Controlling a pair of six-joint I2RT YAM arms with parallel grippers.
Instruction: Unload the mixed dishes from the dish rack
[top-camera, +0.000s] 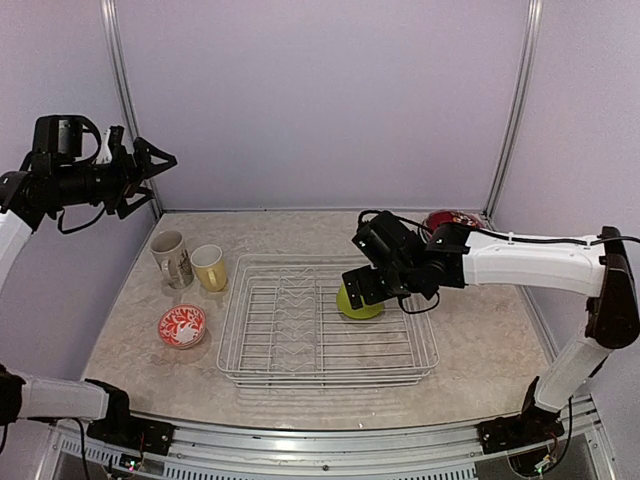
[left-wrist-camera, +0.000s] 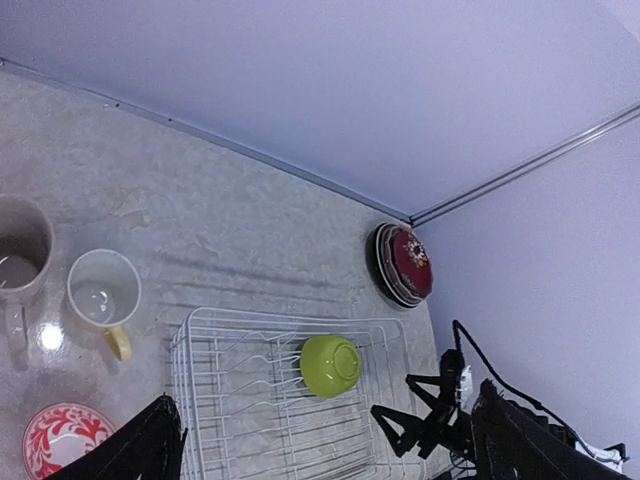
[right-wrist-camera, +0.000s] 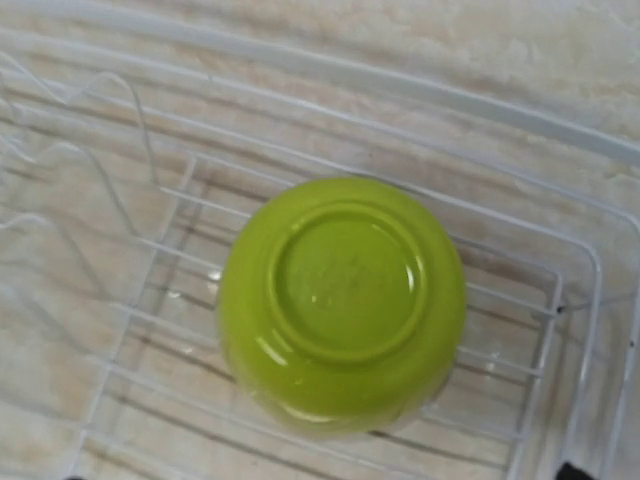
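Upside down in the right part of the white wire dish rack (top-camera: 258, 372) sits a green bowl (right-wrist-camera: 345, 300). My right gripper (top-camera: 360, 288) is over it, open, and partly hides it in the top view. In the right wrist view the whole bowl shows below the gripper, with nothing touching it. My left gripper (top-camera: 150, 180) is raised high at the left wall, open and empty. A red-and-white patterned bowl (top-camera: 182, 326) stands on the counter left of the rack. Behind it are a grey patterned mug (top-camera: 172, 260) and a cream mug (top-camera: 210, 268).
A stack of dark red plates (left-wrist-camera: 408, 265) lies at the counter's back right corner, mostly behind the right arm in the top view. Besides the green bowl, the rack is empty. Bare counter (top-camera: 320, 232) runs along the back wall.
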